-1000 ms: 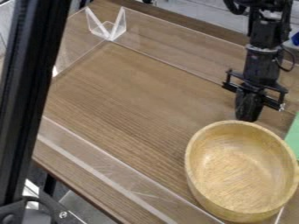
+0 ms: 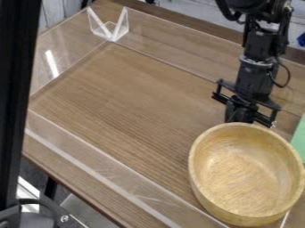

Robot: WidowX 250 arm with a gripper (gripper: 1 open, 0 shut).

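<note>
A black robot arm comes down from the top right to my gripper (image 2: pixel 242 114), which is low over the wooden table (image 2: pixel 119 107), just behind the rim of a large empty pale wooden bowl (image 2: pixel 244 183). The gripper looks shut, with nothing visible between its fingers; its tips are small and dark, hard to make out.
A green object (image 2: pixel 297 142) sits at the right edge beside the bowl. A clear plastic piece (image 2: pixel 110 27) stands at the back left. The left and middle of the table are bare. A dark post runs along the left side.
My gripper has moved slightly left and toward the front, closer to the bowl's rim. The bowl stays where it was.
</note>
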